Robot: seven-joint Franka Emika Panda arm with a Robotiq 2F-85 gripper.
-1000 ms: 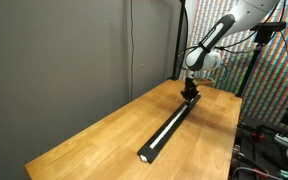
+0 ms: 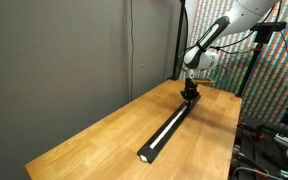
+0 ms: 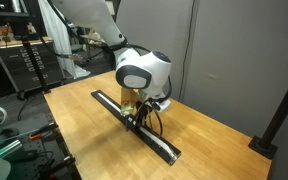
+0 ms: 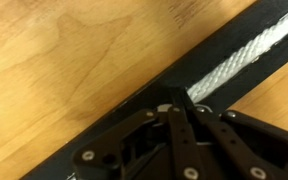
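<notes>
A long black strip (image 2: pixel 162 138) with a white cord-like band (image 4: pixel 246 54) along its middle lies flat across the wooden table. Over the strip, toward its far end in exterior view 1, my gripper (image 2: pixel 191 97) points down. In exterior view 2 the gripper (image 3: pixel 136 124) is low above or touching the strip's middle; which of these cannot be told. The wrist view has the gripper shut at the white band's edge. Nothing clearly shows between its dark fingertips, and the gripper's body hides part of the strip below.
The wooden table (image 2: pixel 94 135) is bare on both sides of the strip. A grey wall or panel (image 2: pixel 59 70) runs along one side. Black equipment with cables (image 2: pixel 274 145) stands at the right edge in exterior view 1.
The arm and gripper show barely any movement over the last second. The strip lies in the same place.
</notes>
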